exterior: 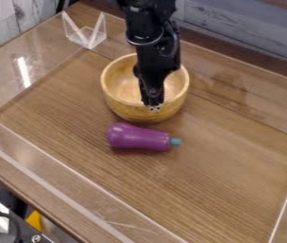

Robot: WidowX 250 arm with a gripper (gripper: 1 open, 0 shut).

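A black robot arm reaches down from the top into a yellow-orange bowl [116,85] at the upper middle. Its gripper [151,102] is low inside the bowl, pointing down, and looks shut; whether anything small sits between the fingertips cannot be made out. A purple bottle-like object [139,138] with a teal tip lies on the wooden table just in front of the bowl.
The wooden table [222,190] is clear on the right and front. A clear plastic piece [86,30] stands at the back left. Cables and a small yellow item lie at the lower left edge.
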